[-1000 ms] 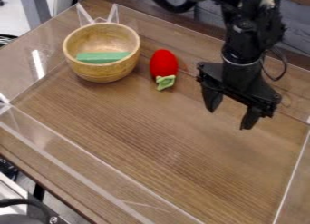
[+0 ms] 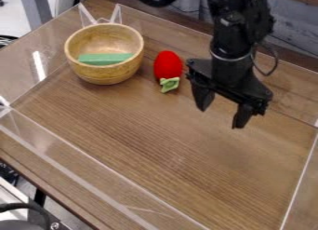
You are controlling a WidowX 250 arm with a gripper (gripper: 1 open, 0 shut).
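My gripper (image 2: 229, 100) is a dark arm hanging at the upper right over the wooden table, its two fingers spread open with nothing visible between them. Left of it lies a red object (image 2: 169, 68), with a small green item (image 2: 169, 84) at its lower end. At the upper left is a yellow bowl (image 2: 125, 48) holding a green bar (image 2: 102, 60).
The wooden table (image 2: 149, 159) is clear across its front and middle. A wall or raised edge runs along the back right. Dark cables show at the lower left, beyond the table's edge.
My gripper has moved a little to the left, toward the red object. The objects on the table have not moved.
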